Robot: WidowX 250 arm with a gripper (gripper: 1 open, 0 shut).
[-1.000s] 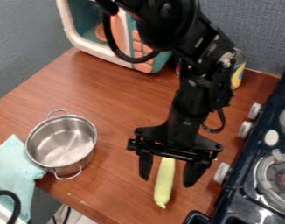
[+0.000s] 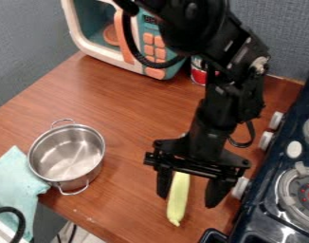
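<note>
My black gripper [image 2: 188, 190] hangs over the front middle of the wooden table, its two fingers apart and open, straddling a long pale yellow object [image 2: 177, 208], perhaps corn or a toy vegetable. The object lies lengthwise on the table, partly hidden by the gripper body. I cannot tell whether the fingertips are at table height or above it.
A steel pot [image 2: 66, 158] sits at the left beside a light teal cloth [image 2: 14, 181]. A black stove [image 2: 278, 203] fills the right edge. A toy microwave [image 2: 90, 32] and a can [image 2: 199, 71] stand at the back. The table's left-middle is clear [image 2: 100, 109].
The arm and gripper have shifted very slightly to the right; the yellow object and the other things look unmoved.
</note>
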